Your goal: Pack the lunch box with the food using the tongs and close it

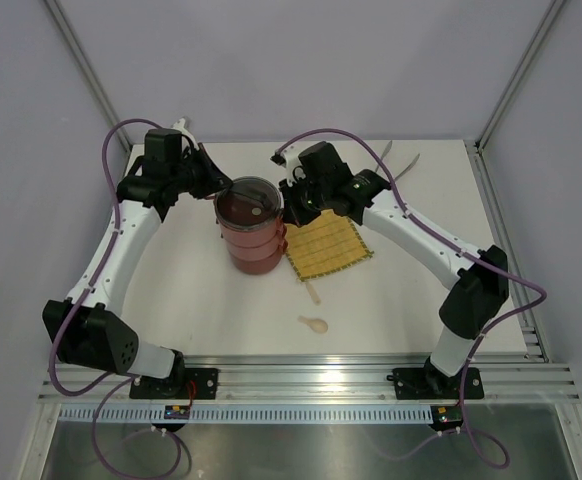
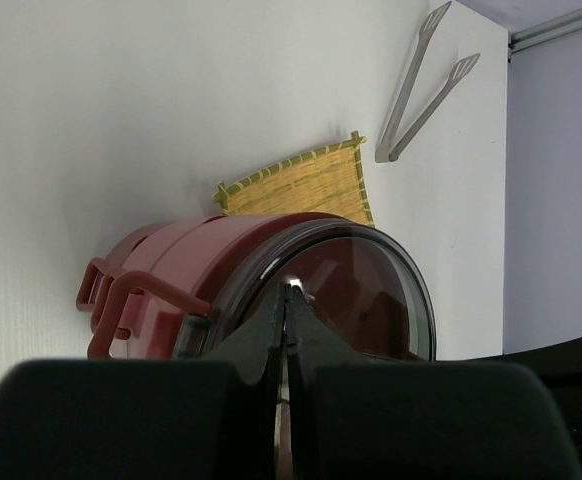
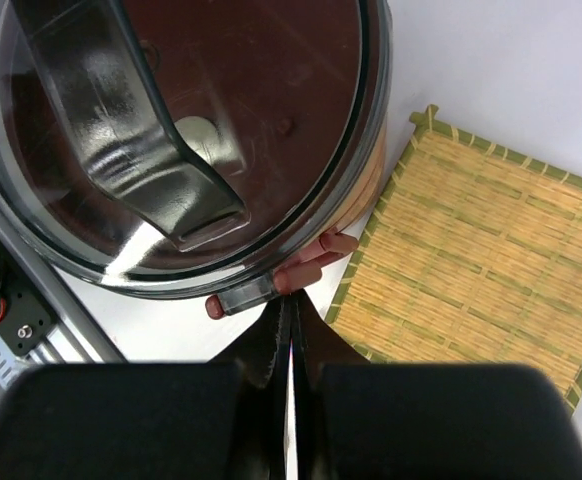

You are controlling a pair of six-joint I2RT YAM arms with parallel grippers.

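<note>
A red stacked lunch box [image 1: 252,245] stands mid-table under a clear lid with a dark top handle [image 3: 121,130]. My left gripper [image 1: 215,188] is shut at the lid's left side, beside a red side handle [image 2: 151,290]. My right gripper [image 1: 297,212] is shut at the opposite side, its tips at a red latch [image 3: 306,265] just under the lid's rim. I cannot see anything held between either pair of fingertips.
A yellow bamboo mat [image 1: 329,250] lies right of the box. Metal tongs [image 2: 411,110] lie at the back right, and a wooden spoon [image 1: 313,324] near the front. The left of the table is clear.
</note>
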